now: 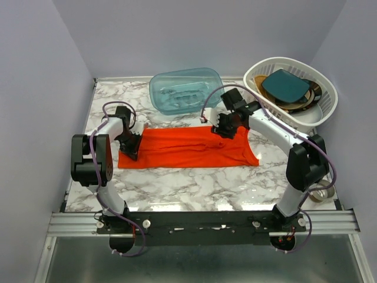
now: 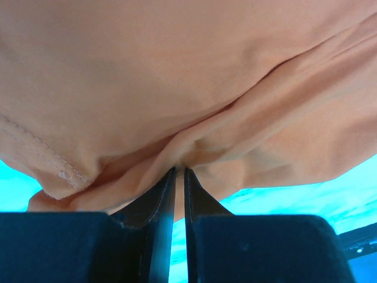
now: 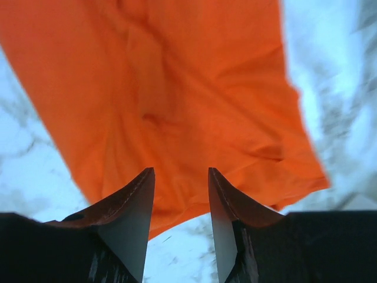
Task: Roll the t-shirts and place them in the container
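Observation:
The orange-red t-shirt (image 1: 177,147) lies stretched into a long folded strip across the marble table, with creases along its middle. At its left end my left gripper (image 1: 133,155) points down onto the cloth. In the left wrist view that gripper has its fingertips close together at a fold of the shirt (image 2: 177,82), a narrow gap between them; whether cloth is pinched is unclear. Over the shirt's right part, my right gripper (image 1: 224,133) is open. Its fingers stand apart above the shirt (image 3: 194,106) in the right wrist view, nothing held between them.
Behind the shirt sits a translucent blue tray (image 1: 186,106). A white basket (image 1: 268,106) holding dark and brown items stands at the back right. A metal cup (image 1: 321,191) lies at the right edge, beside the right arm. The marble in front of the shirt is bare.

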